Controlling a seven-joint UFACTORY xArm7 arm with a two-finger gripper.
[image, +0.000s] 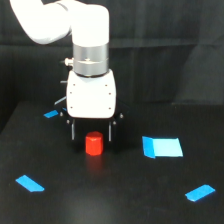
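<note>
A small red block stands on the dark table, left of the middle of the view. Just above it hangs my gripper, pointing down from the white arm. The fingers are open, with one dark finger toward each side of the block's upper part and a gap visible on both sides. Whether the fingertips are level with the block in depth is hard to tell. Part of the block's top is in shadow under the hand.
A pale blue square with a brighter blue strip lies to the right. Blue tape marks the front left, front right and back left. Bare table surrounds the block; a dark curtain hangs behind.
</note>
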